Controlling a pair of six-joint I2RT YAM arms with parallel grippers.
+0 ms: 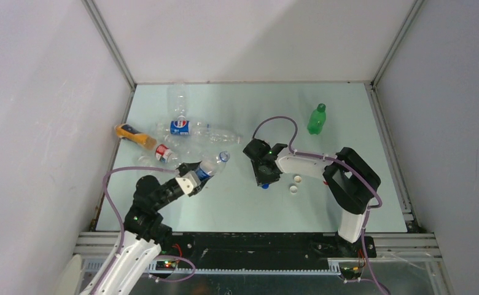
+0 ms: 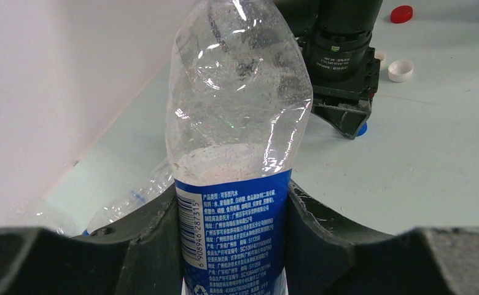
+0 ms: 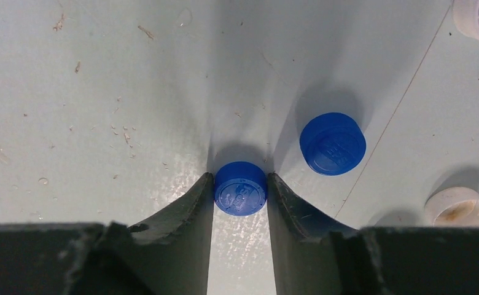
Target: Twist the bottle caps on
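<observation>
My left gripper (image 1: 191, 179) is shut on a clear plastic bottle (image 2: 231, 98) with a blue label, held tilted up off the table in the top view. My right gripper is down at the table, its fingertips on either side of a blue cap (image 3: 240, 195), touching or nearly touching it. A second blue cap (image 3: 333, 144) lies just beyond to the right. White caps (image 1: 293, 189) lie near it, and a red cap (image 2: 401, 13) shows in the left wrist view.
Several empty bottles (image 1: 218, 134) and an orange bottle (image 1: 136, 135) lie at the back left. A green bottle (image 1: 317, 120) stands at the back right. The front middle of the table (image 1: 225, 212) is clear.
</observation>
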